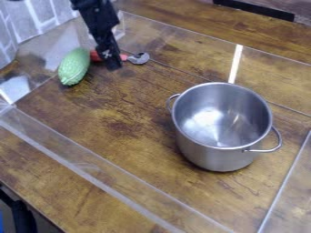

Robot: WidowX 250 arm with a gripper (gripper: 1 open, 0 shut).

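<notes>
My gripper (107,56) is at the upper left, low over a red-handled tool with a silver head (138,58), which lies on the wooden table. I cannot tell whether its fingers are open or shut, or whether they touch the tool. Left of the gripper lies a pale green vegetable (75,66). A large steel pot (221,127) with two side handles stands at the right.
The middle and lower left of the table (109,146) are clear. Clear panels or strips run along the left and lower edges of the work area.
</notes>
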